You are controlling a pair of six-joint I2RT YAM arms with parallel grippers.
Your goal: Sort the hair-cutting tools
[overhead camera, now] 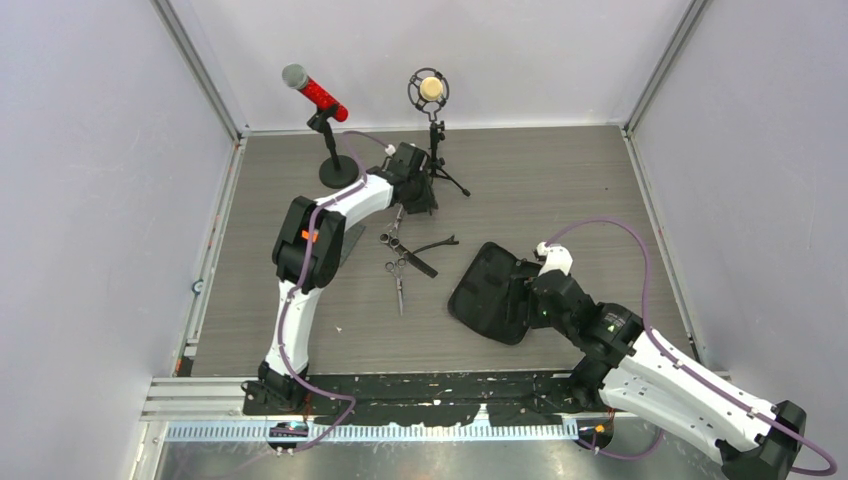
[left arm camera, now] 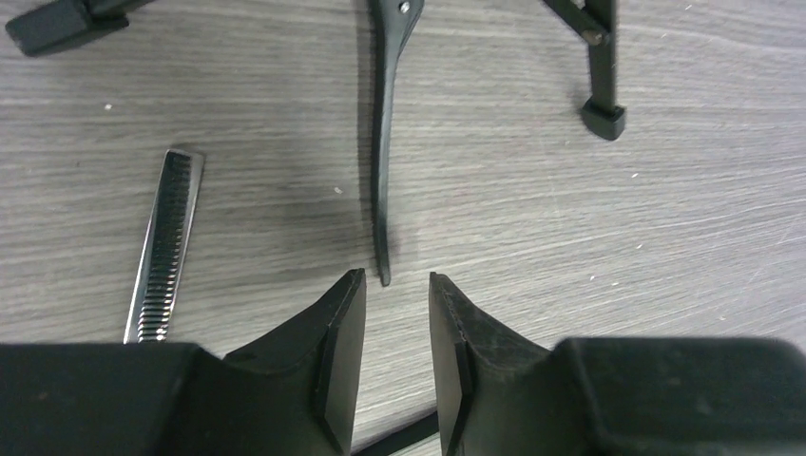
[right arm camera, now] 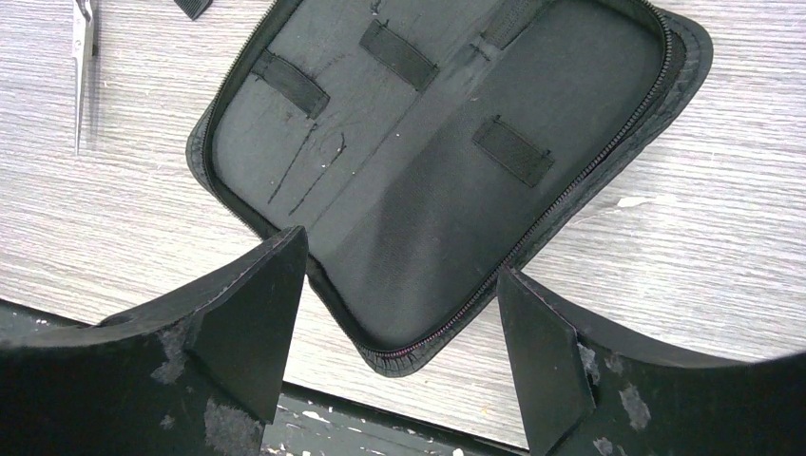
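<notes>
In the top view, the tools lie mid-table: a hair clip (overhead camera: 436, 244), a black comb (overhead camera: 416, 262), a pair of scissors (overhead camera: 400, 287) and another pair (overhead camera: 391, 240). My left gripper is open near the tripod, its fingertips either side of the tip of a thin black tool (left arm camera: 382, 152). A toothed silver blade (left arm camera: 166, 242) lies to the left in that view, and a dark strip (left arm camera: 404, 434) shows between the fingers. The open black case (right arm camera: 418, 180), with nothing in it, lies below my open right gripper.
A red microphone (overhead camera: 322, 95) on a round base (overhead camera: 338, 172) and a tripod microphone (overhead camera: 430, 90) stand behind the left gripper; tripod legs (left arm camera: 601, 71) come close to it. A grey flat piece (overhead camera: 351, 243) is partly covered by the left arm. The table's right rear is free.
</notes>
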